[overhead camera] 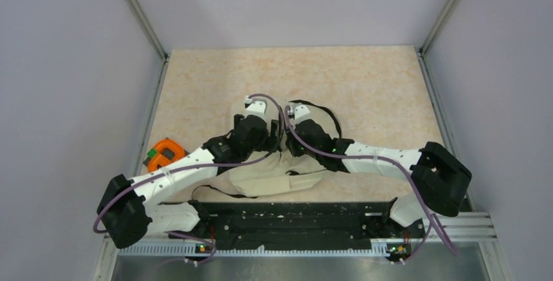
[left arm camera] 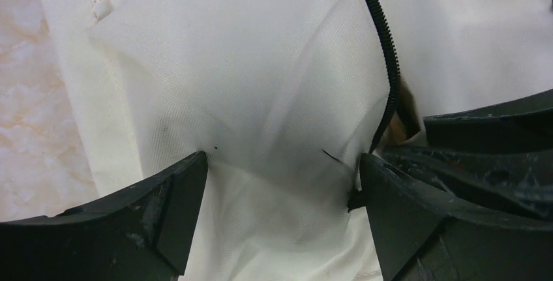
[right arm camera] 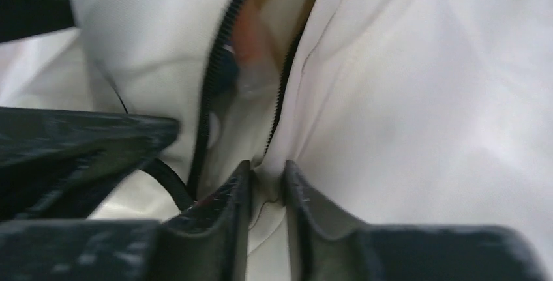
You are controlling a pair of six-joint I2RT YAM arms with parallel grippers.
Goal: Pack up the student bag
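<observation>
The cream-white bag [overhead camera: 267, 186] lies flat under both arms, its black zipper [left arm camera: 386, 40] unzipped along one edge. Through the slit in the right wrist view, something orange-red [right arm camera: 250, 36] shows inside, blurred. My left gripper is open above the bag's left panel, one finger beside the zipper edge. My right gripper has its fingertips close together around a fold of white cloth at the end of the slit; how firmly they close on it is unclear. Dark fingers [right arm camera: 98, 141] of the left gripper stand beside them.
At the table's left edge sits an orange object [overhead camera: 167, 154] with a green part, on something dark. A black strap [overhead camera: 222, 193] trails from the bag's front left. The back and right of the table [overhead camera: 385, 98] are bare.
</observation>
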